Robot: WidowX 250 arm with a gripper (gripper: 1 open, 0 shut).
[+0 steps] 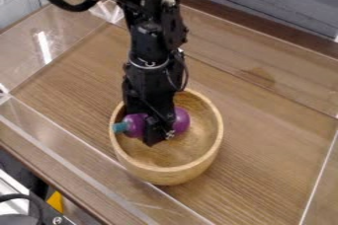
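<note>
A light wooden bowl (179, 165) sits on the wooden table. Inside it lies a purple object with a teal tip (129, 126), partly hidden by my black gripper (154, 130), which hangs down into the bowl over it. The fingers are around the object's middle; whether they touch it is unclear, though my gripper is open by its look.
The table (264, 130) is clear to the right, but whitish glare lies at the back left. A pale wall runs along the back. At the lower left, beyond the table edge, are a dark cable and a yellow item.
</note>
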